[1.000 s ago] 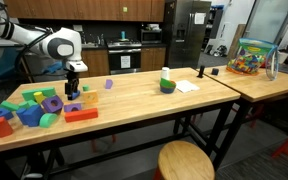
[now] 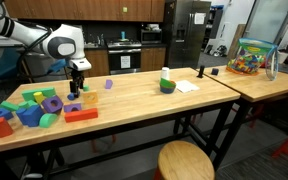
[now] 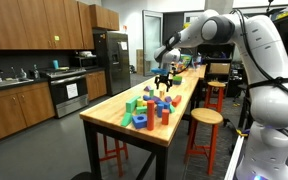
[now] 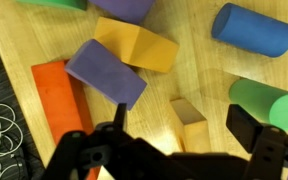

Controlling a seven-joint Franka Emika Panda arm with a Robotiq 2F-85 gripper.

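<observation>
My gripper stands open over the tabletop, its fingers spread in the wrist view. An orange-yellow block shows in the gap between the fingertips, partly hidden by the gripper body; whether anything touches it I cannot tell. Left of it lie a long red block and a purple block, with another orange block near the purple one. To the right are a green cylinder and a blue cylinder. In the first exterior view, the white arm reaches down over the blocks.
Several colored blocks crowd the table's left end, including a blue one and a long red one. A green bowl and a white paper lie farther right. Bare tabletop stretches between. A wooden stool stands in front.
The arm has shifted slightly upward and to the right over the blocks. The blocks on the table show no clear movement.
</observation>
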